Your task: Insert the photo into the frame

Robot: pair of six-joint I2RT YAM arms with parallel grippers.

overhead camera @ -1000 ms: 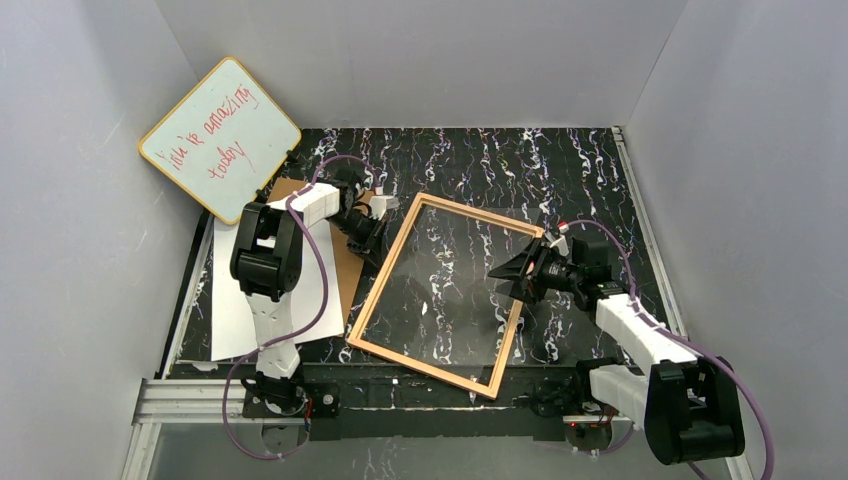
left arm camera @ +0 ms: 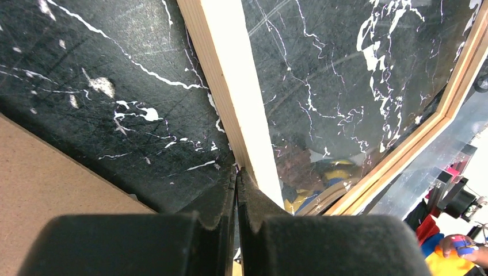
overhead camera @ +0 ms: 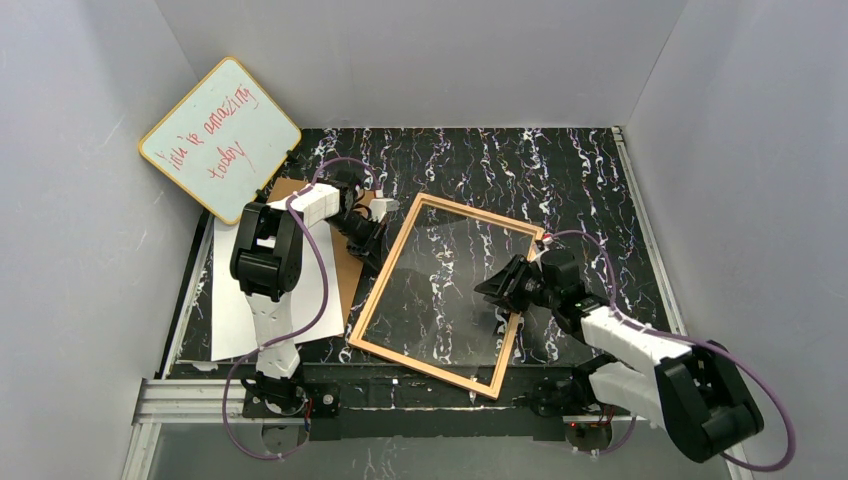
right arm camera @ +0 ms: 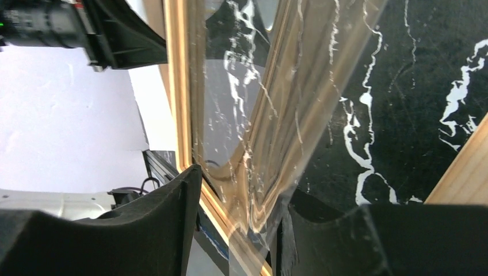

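The wooden picture frame (overhead camera: 480, 214) lies tilted on the dark marbled table, with a clear sheet (overhead camera: 432, 300) across its opening. My left gripper is shut against the outer side of the frame's left bar (left arm camera: 230, 86), with nothing showing between its tips. Over the right bar, my right gripper (overhead camera: 487, 290) reaches in above the sheet. Its fingers (right arm camera: 187, 201) stand open, and the bent-up clear sheet (right arm camera: 313, 98) runs into the gap between them. I can make out no printed photo.
A white sheet (overhead camera: 225, 300) and a brown board (overhead camera: 348, 280) lie under and beside the left arm. A whiteboard with red writing (overhead camera: 222, 135) leans at the back left. Bare table (overhead camera: 580, 180) shows at the back right.
My right gripper has shifted left over the frame's opening from near the right bar, its arm swinging along. The left arm and the wooden frame have stayed put.
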